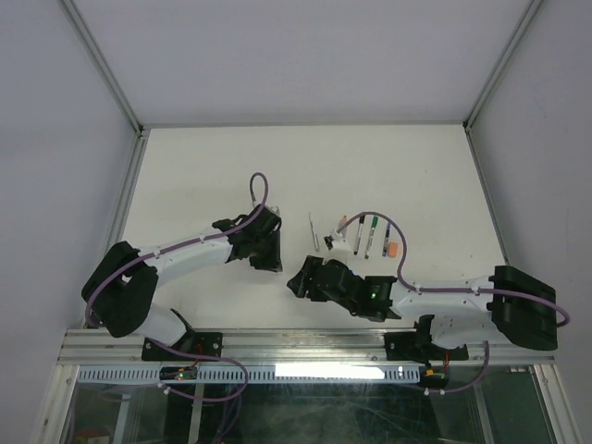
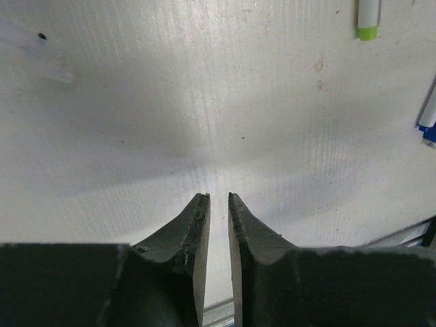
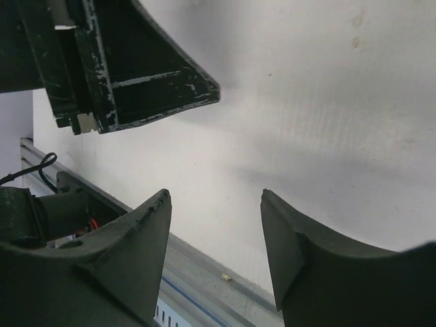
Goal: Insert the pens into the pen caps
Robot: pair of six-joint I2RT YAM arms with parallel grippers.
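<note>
Pens stand out on the right of the white table: a green-ended pen (image 1: 371,236), a dark-ended pen (image 1: 359,236) and a blue-ended pen (image 1: 387,239), with another blue-ended one at the left wrist view's right edge (image 2: 428,116). A clear plastic piece, perhaps a cap (image 2: 48,61), lies upper left in that view. My left gripper (image 1: 268,266) is at mid-table, fingertips slightly apart with nothing visible between them. My right gripper stands open and empty over bare table, facing the left gripper, which fills the upper left of its wrist view.
An orange block (image 1: 392,250) sits beside the pens, and a thin item (image 1: 314,231) lies between the arms. The back of the table (image 1: 305,162) is clear. The front metal rail (image 1: 277,342) runs beneath both arm bases.
</note>
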